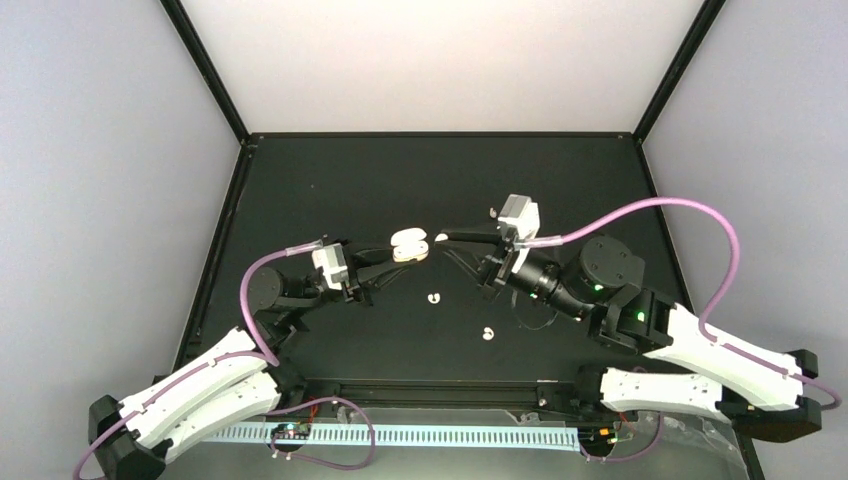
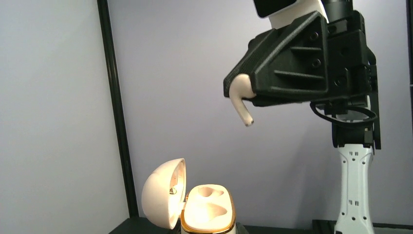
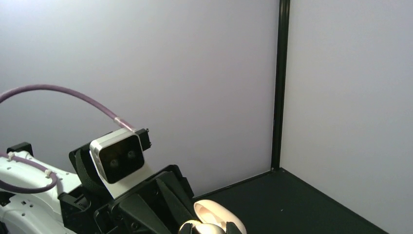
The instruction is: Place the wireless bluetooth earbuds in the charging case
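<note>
The open white charging case [image 1: 410,250], with a gold rim and two empty-looking wells in the left wrist view, is held in my left gripper [image 1: 398,258], shut on it near the middle of the workspace. Its lid [image 2: 158,195] stands open to one side. My right gripper [image 1: 443,237] is just right of the case, shut on a white earbud [image 2: 239,90] whose stem hangs down out of the fingertips, above and apart from the case. In the right wrist view the case lid [image 3: 219,214] shows at the bottom edge, partly cut off.
Small white earbuds lie on the black mat: one [image 1: 433,298] below the case, one [image 1: 488,333] farther toward the front, and a small white piece [image 1: 492,212] behind the right gripper. The rest of the mat [image 1: 360,180] is clear.
</note>
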